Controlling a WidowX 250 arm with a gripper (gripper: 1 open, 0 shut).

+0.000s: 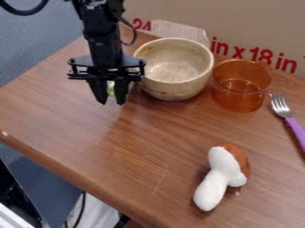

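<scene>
The black gripper [110, 89] hangs low over the wooden table at the upper left, just left of a cream bowl [173, 69]. A small pale yellow-green object [111, 86] shows behind and between its fingers; I cannot tell whether it is gripped.
An orange translucent container [238, 87] stands right of the bowl, with a purple-handled fork [290, 125] at the right edge. A white and brown mushroom-shaped toy [220, 174] lies at the lower right. The centre and lower left of the table [119, 151] are clear, and a cardboard sheet stands behind.
</scene>
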